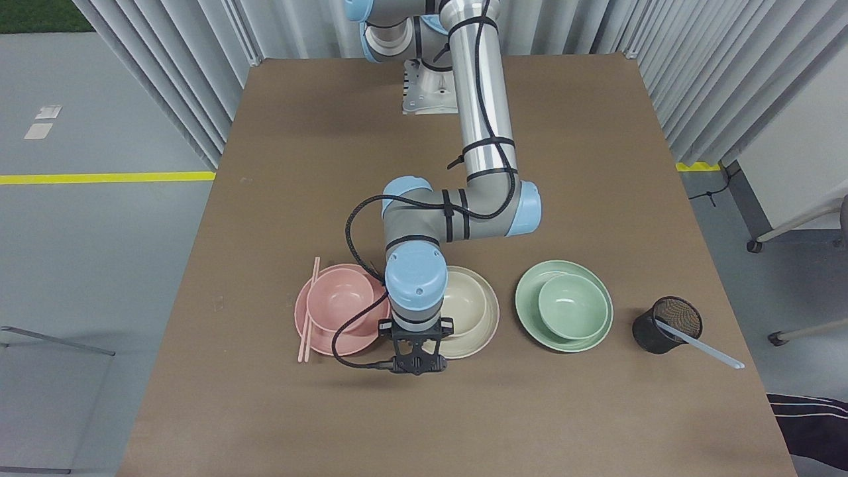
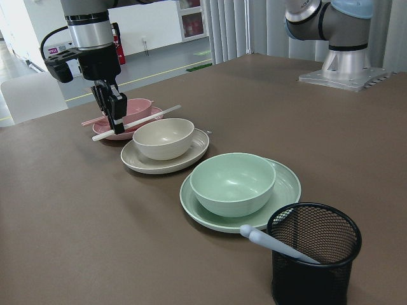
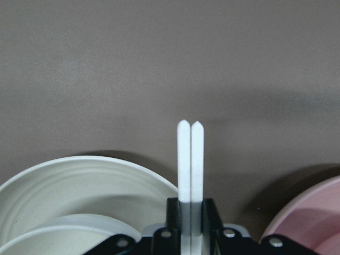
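My gripper [image 2: 115, 129] is shut on a pair of white chopsticks [image 3: 196, 164], held side by side between the pink and cream sets; in the left view they lie horizontal just above those dishes. The cream bowl [image 2: 164, 143] sits on a cream plate [image 2: 151, 166], partly hidden by my arm in the front view. The pink bowl [image 1: 338, 294] rests on a pink plate [image 1: 354, 342], with pink chopsticks [image 1: 307, 326] along its left side. A mint bowl [image 1: 572, 306] sits on a mint plate [image 1: 556, 343] to the right.
A black mesh holder [image 1: 653, 338] with a pale utensil [image 1: 707, 350] leaning out stands at the right of the table [image 1: 477, 421]. The front and back of the tabletop are mostly clear, apart from the arm and its base.
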